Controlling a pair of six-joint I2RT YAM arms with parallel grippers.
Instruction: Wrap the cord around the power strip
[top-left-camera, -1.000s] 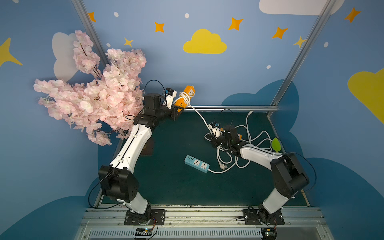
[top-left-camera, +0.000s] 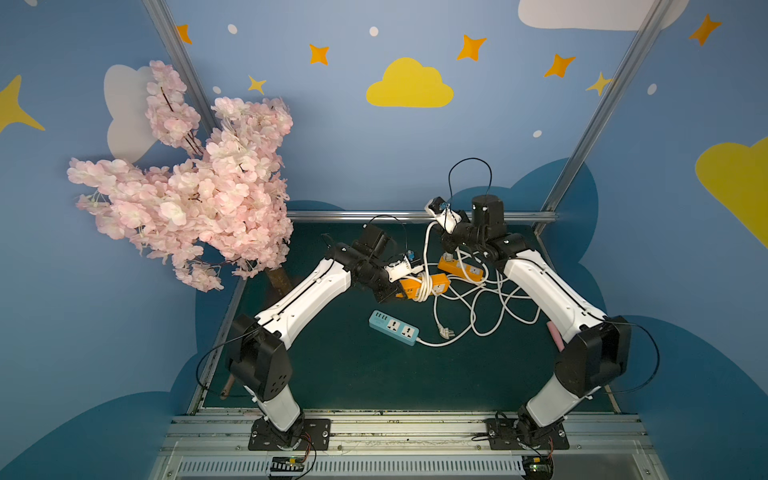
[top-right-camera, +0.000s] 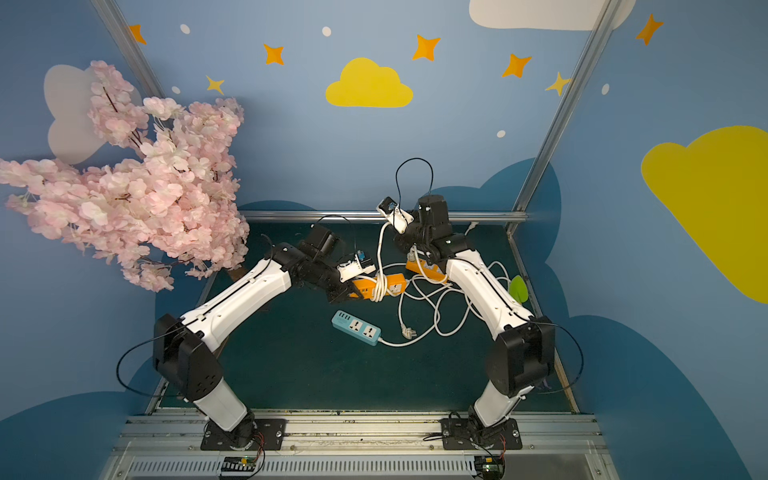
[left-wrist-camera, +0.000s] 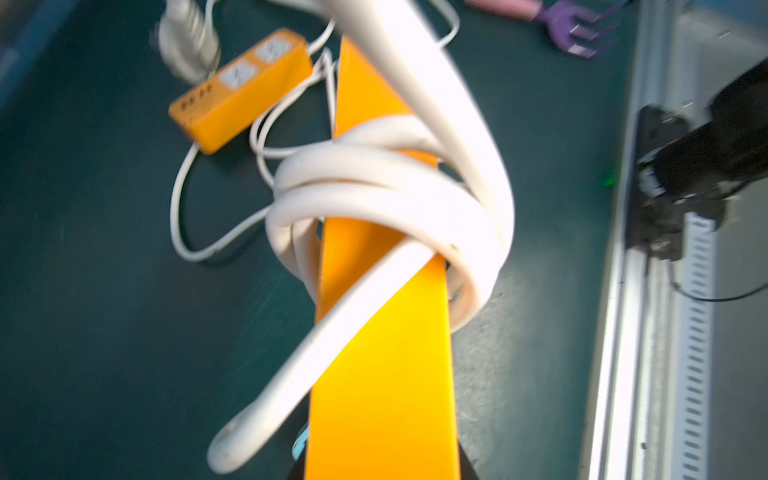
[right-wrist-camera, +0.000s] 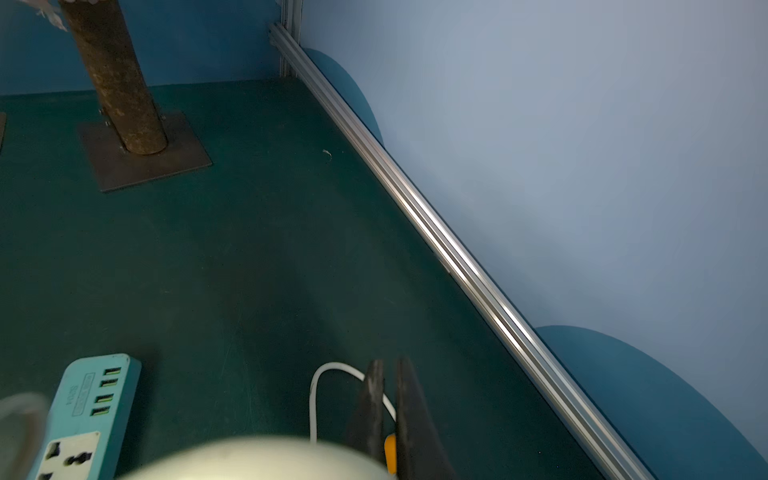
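My left gripper (top-left-camera: 400, 294) is shut on one end of an orange power strip (left-wrist-camera: 384, 408), held toward the middle of the workspace. Several loops of white cord (left-wrist-camera: 384, 184) lie around the strip's middle, bunched together. From those loops the cord rises to my right gripper, raised at the back. The right fingers (right-wrist-camera: 370, 408) stand together, and the blurred white cord meets them low in the right wrist view, so they appear shut on it. Most of the left fingers is hidden behind the strip.
A second orange strip (top-left-camera: 460, 270) lies behind, among tangled white cords. A blue strip (top-left-camera: 393, 326) lies in front, with a white plug (top-left-camera: 446, 333) to its right. Blossom branches (top-left-camera: 216, 184) fill the left. On the front floor lie a pink-handled fork at the right and a brown-handled tool at the left.
From the raised back left, the left gripper has brought the wrapped orange strip down, right and forward. The right gripper has moved up from the cord tangle and slightly to the back.
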